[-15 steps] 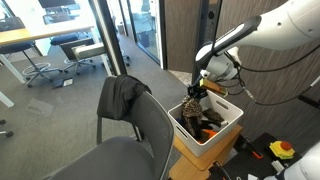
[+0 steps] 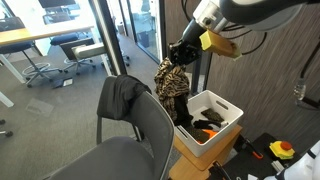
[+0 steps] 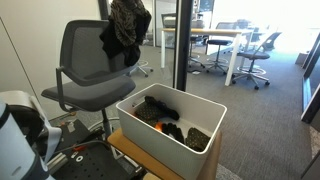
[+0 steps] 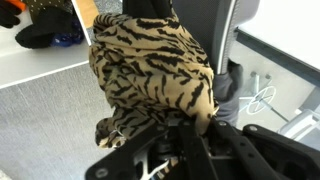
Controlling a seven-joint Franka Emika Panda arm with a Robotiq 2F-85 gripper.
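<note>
A tiger-striped tan and black cloth (image 2: 172,79) hangs bunched from my gripper (image 2: 176,62), its lower end dark and near the white bin's left edge. In the wrist view the cloth (image 4: 160,65) fills the middle, and my gripper is shut on its gathered end. In exterior view 2 a patterned cloth (image 3: 128,15) shows at the top, in front of the chair's back; the gripper is out of that view. The white bin (image 3: 198,148) holds several dark cloth items and a bit of orange.
A grey office chair (image 2: 125,158) with a black garment (image 2: 122,97) over its back stands left of the bin. The bin rests on a wooden stand (image 2: 196,165). Desks and chairs are farther back, and open carpet (image 2: 50,130) lies left.
My gripper has risen from the bin and moved left, carrying the striped cloth up with it. The bin and chair have stayed in place.
</note>
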